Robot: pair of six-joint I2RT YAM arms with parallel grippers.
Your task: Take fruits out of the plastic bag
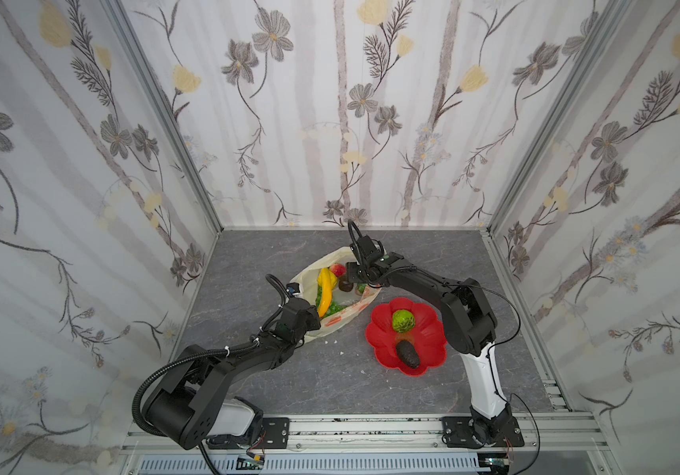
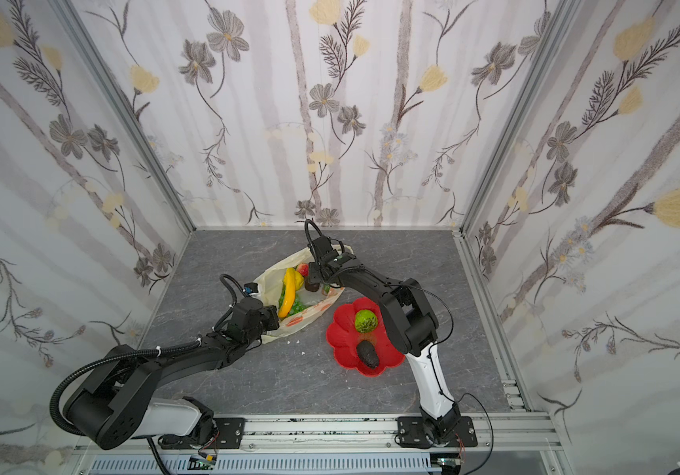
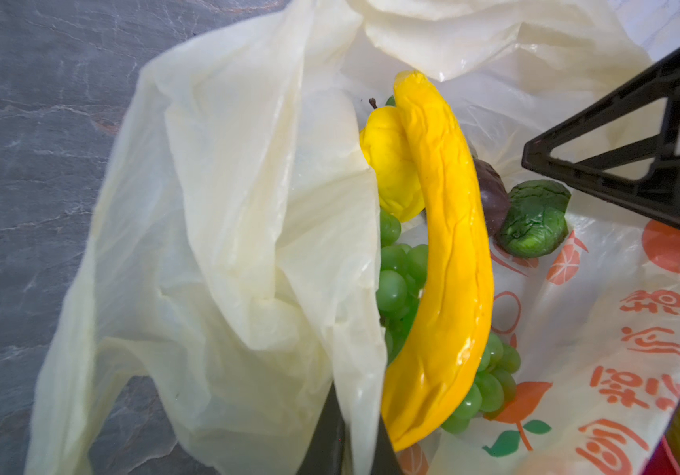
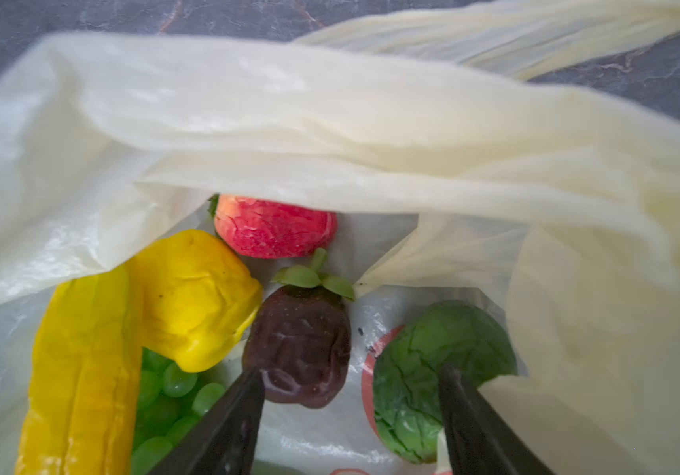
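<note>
A cream plastic bag lies spread open on the grey table. My left gripper is shut on its near-left edge, a fold of film between the fingers. In the bag are a banana, a yellow fruit, green grapes, a red fruit, a dark purple fruit and a dark green fruit. My right gripper stands open over the bag, nothing held. Its left finger lies near the purple fruit, and its right finger overlaps the green one in view.
A red flower-shaped bowl stands just right of the bag, below my right arm. It holds a bumpy green fruit and a dark oval fruit. The back and right of the table are otherwise clear.
</note>
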